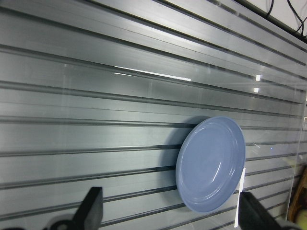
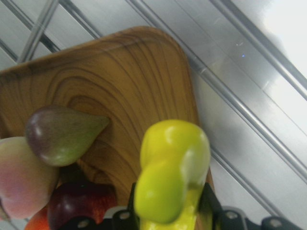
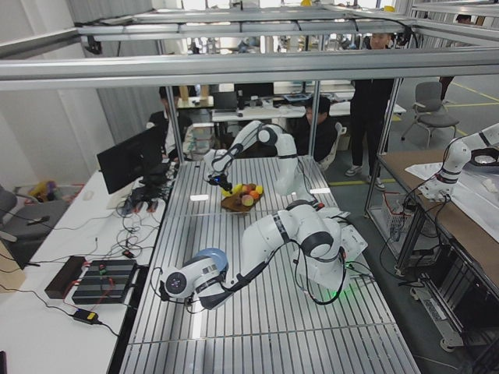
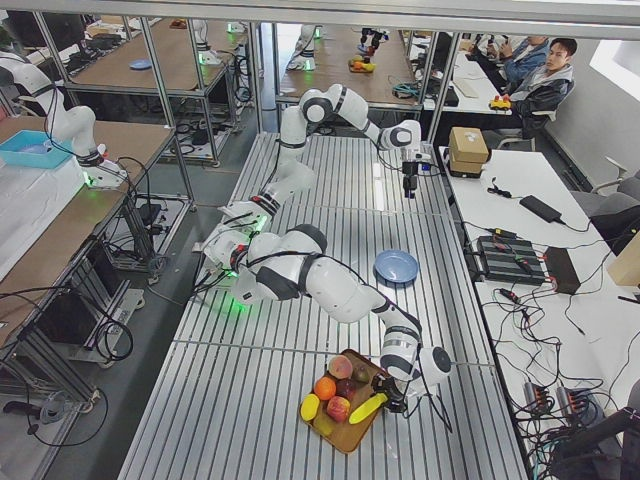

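A blue plate (image 4: 396,266) lies bare on the slatted table (image 4: 280,410); the left wrist view shows it right of centre (image 1: 208,163). My left gripper (image 4: 409,180) hangs above the table, its fingers apart at the lower edge of its wrist view, nothing between them. A wooden tray (image 2: 96,67) holds a fig (image 2: 62,134), a peach (image 2: 24,177), an apple (image 2: 76,206) and other fruit. My right gripper (image 4: 390,398) is at the tray's edge on a yellow banana (image 2: 172,163), which stands between its fingers; their tips are largely hidden by it.
A white desk (image 4: 500,210) with electronics and cables runs along the table's side. Metal frame posts rise around the table. The slatted surface around the plate is clear. People sit and stand beyond the far end.
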